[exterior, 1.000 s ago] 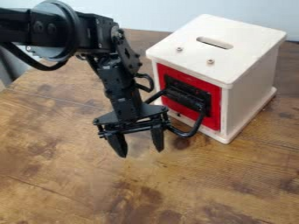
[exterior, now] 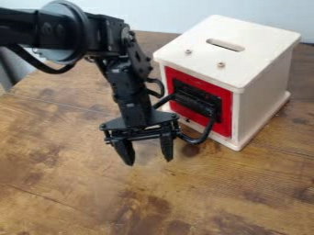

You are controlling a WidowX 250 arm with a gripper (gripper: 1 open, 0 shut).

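Observation:
My black gripper [exterior: 147, 153] hangs from the arm over the wooden table, its two fingers pointing down and spread apart, with nothing between them. To its right stands a pale wooden box [exterior: 258, 83] with a slot in its flat top and a red front panel [exterior: 185, 72] carrying a black module [exterior: 196, 101]. A black looped handle sticks out from that module toward the gripper.
The brown wooden table [exterior: 73, 197] is bare in front of the gripper and to its left. A white wall shows at the top left behind the arm.

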